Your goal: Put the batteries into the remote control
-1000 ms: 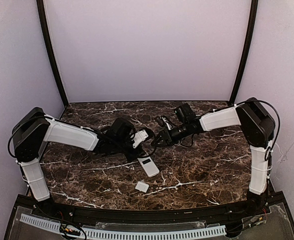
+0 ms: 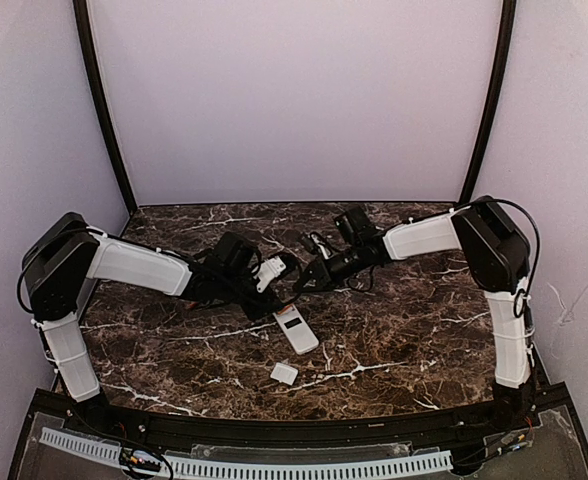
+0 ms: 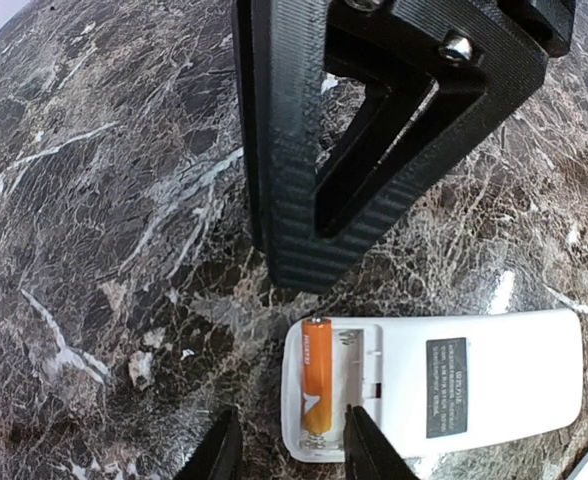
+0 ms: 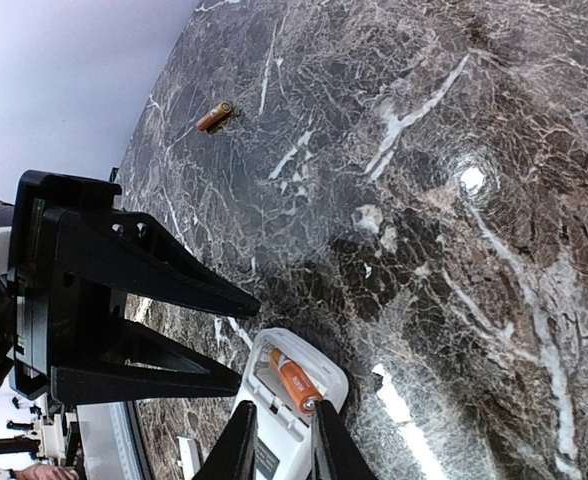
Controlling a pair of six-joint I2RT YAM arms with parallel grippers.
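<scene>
The white remote (image 2: 299, 333) lies with its battery bay open. An orange battery (image 3: 317, 375) is in one slot; the slot beside it is empty. My left gripper has its fingertips low over the bay end in its wrist view, apparently apart, with no object clearly held. My right gripper is above the remote, fingertips spread, nothing visible between them; the other gripper's dark body shows at the left of that view. A second battery (image 4: 215, 116) lies loose on the marble table.
The white battery cover (image 2: 284, 372) lies in front of the remote. The marble table (image 2: 414, 350) is clear at the right.
My right arm has moved left toward the remote. My left gripper has shifted slightly back from where it was a second ago, and more orange shows at the bay.
</scene>
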